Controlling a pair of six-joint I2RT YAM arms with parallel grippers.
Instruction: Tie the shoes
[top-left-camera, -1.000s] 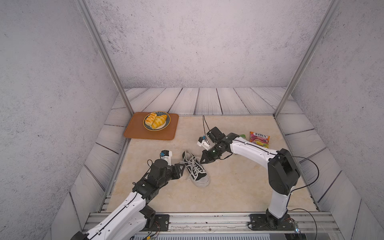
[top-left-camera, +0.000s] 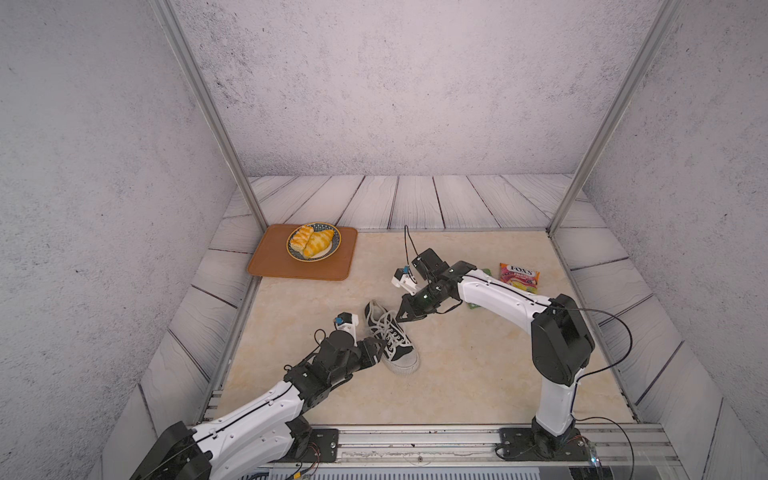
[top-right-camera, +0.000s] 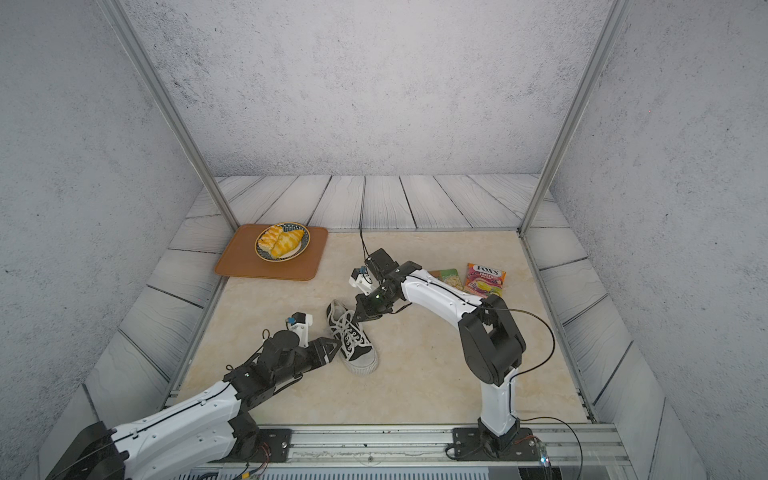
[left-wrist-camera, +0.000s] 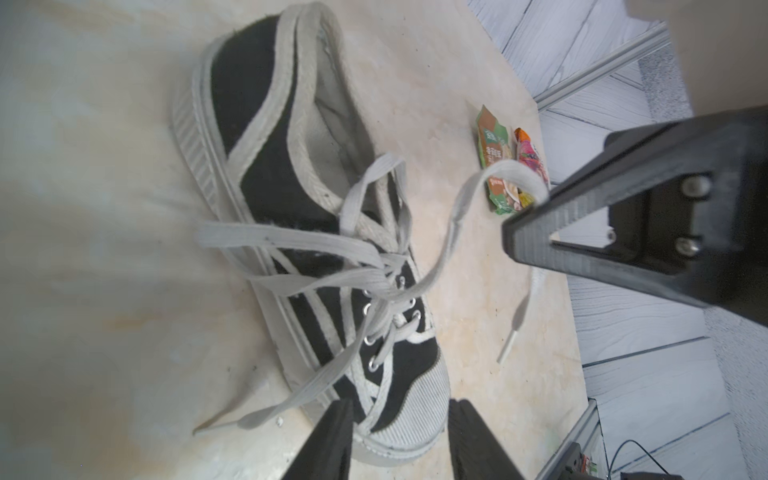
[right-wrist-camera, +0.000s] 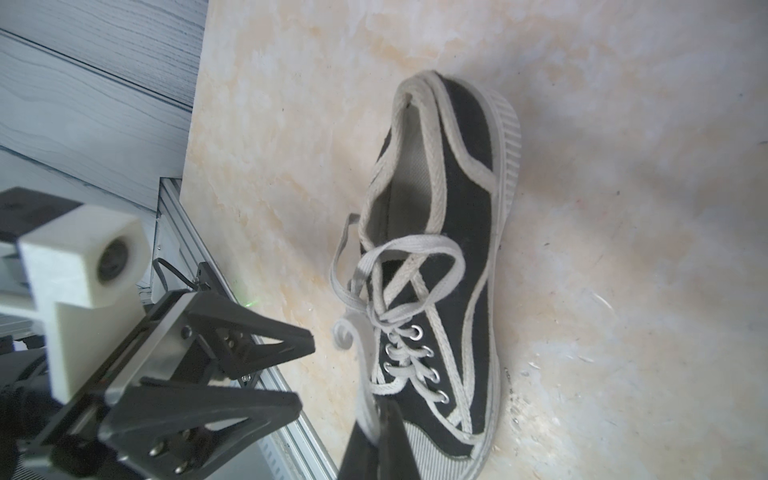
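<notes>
A black and white canvas shoe (top-left-camera: 392, 340) lies on the beige table, toe toward the front, its white laces (left-wrist-camera: 384, 280) crossed loosely with loose ends and loops. My left gripper (top-right-camera: 328, 349) is part open at the shoe's near left side, just above the toe end; its fingertips show at the bottom of the left wrist view, nothing seen between them. My right gripper (top-left-camera: 402, 314) is shut at the shoe's right side, a white lace running to its fingertips, and that lace hangs over them in the left wrist view.
A brown tray (top-left-camera: 264, 264) with a patterned plate (top-left-camera: 313, 256) of bread stands at the back left. Snack packets (top-right-camera: 484, 278) lie at the back right, behind the right arm. The table's front right is clear.
My left gripper has moved right and slightly toward the front, closer to the shoe. The right gripper moved slightly back and left earlier and now holds nearly still.
</notes>
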